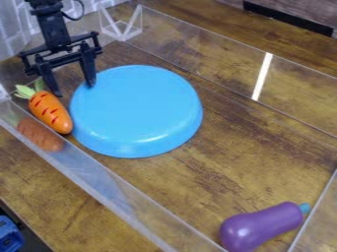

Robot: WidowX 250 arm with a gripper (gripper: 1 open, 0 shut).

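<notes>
The black gripper (61,66) hovers at the upper left, by the upper-left edge of a large blue disc (137,110), with its fingers apart. A toy carrot (50,111) with green leaves lies just below the gripper, left of the disc. A purple toy eggplant (261,225) lies at the lower right.
Clear plastic walls (132,202) border the wooden surface (237,148), whose middle right is clear. A blue object (7,236) shows at the bottom-left corner, outside the wall.
</notes>
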